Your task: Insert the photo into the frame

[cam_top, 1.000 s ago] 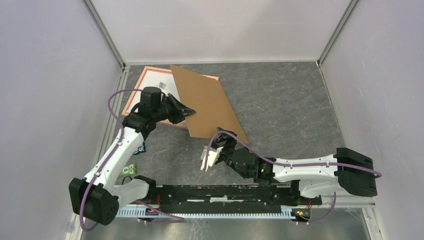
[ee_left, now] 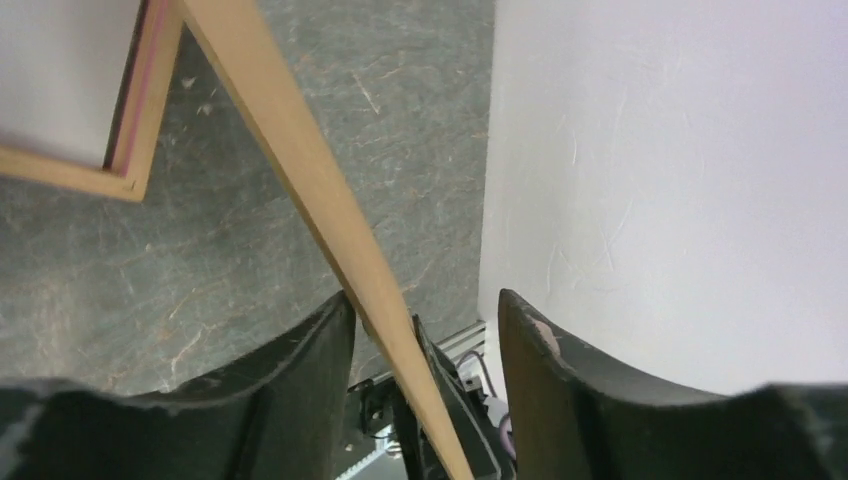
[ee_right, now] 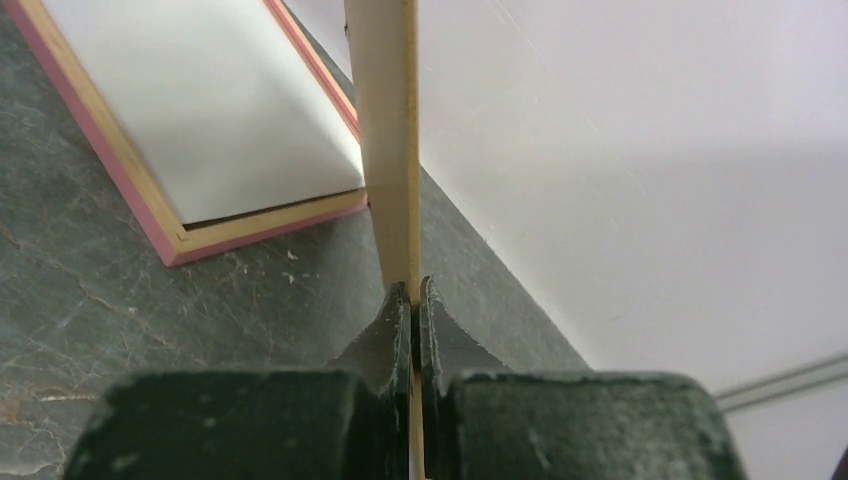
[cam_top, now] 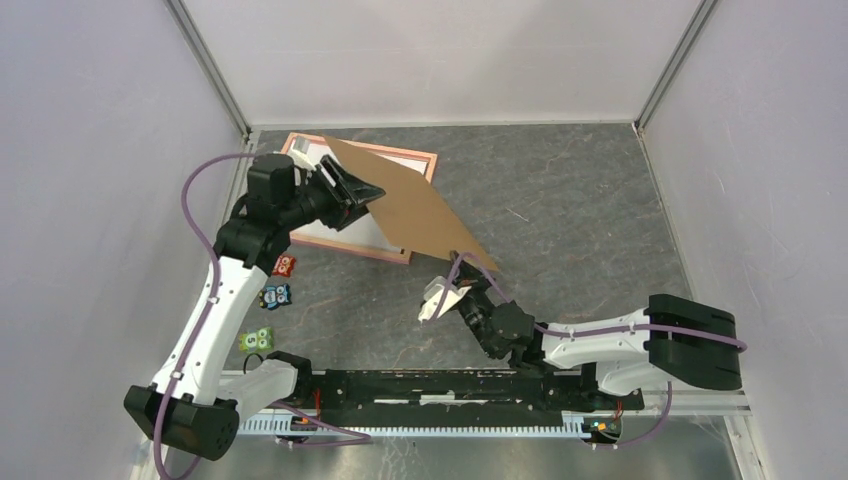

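Note:
A stiff brown board (cam_top: 415, 205) hangs tilted between my two arms, partly over the picture frame. My right gripper is shut on its edge. The left gripper is open, its fingers standing apart on either side of the board (ee_left: 320, 190). In the top view this left gripper (cam_top: 366, 207) is at the board's left edge. The wooden frame (ee_right: 270, 220) has a pinkish outer side and lies on the table at the back left. A plain white surface (ee_right: 220, 100) fills it; whether that is the photo, I cannot tell.
Small red (cam_top: 284, 265), blue (cam_top: 274, 297) and green (cam_top: 256, 340) items lie in a row at the left side of the table. White walls (cam_top: 430, 60) enclose the back and sides. The grey table (cam_top: 580, 220) is clear on the right.
My left gripper has moved left. The board now hangs at a different tilt.

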